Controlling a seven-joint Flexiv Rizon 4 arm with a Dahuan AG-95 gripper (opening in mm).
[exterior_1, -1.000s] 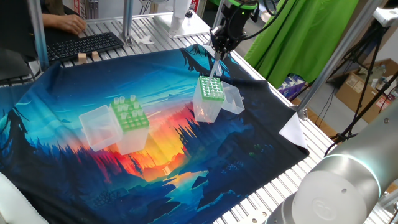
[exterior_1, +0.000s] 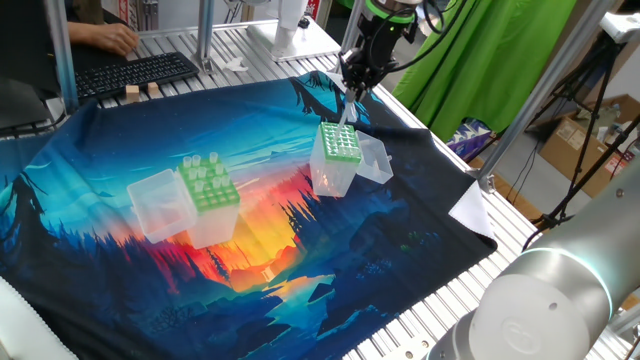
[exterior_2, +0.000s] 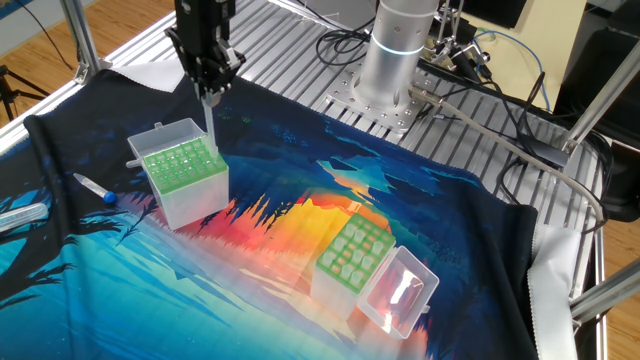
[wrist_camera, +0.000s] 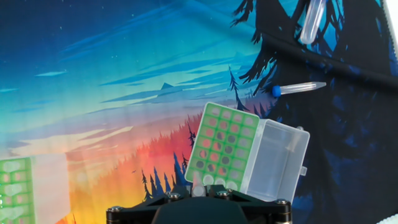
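Note:
My gripper (exterior_2: 208, 92) points down above one corner of a clear tip box (exterior_2: 195, 203) with a green grid top. Shut between its fingers is a slim, pale pipette tip (exterior_2: 211, 128), whose lower end meets the grid's edge. How far the tip sits in a hole cannot be told. In the wrist view, the box's green grid (wrist_camera: 222, 146) has mostly see-through holes, with a few whitish tips along the row nearest the gripper. A second box (exterior_1: 213, 225) stands apart, several pale tips (exterior_1: 208, 172) rising from its green grid.
Both boxes have clear lids folded open, one lid (exterior_1: 374, 158) beside the gripper's box and another (exterior_1: 163, 205) by the second. A blue-capped tube (wrist_camera: 298, 88) and a larger clear tube (wrist_camera: 313, 22) lie on the printed cloth. Bare cloth separates the boxes.
The arm has shifted very slightly, a little lower than one second ago, with the pale tip staying at the grid's corner. Both boxes look unmoved.

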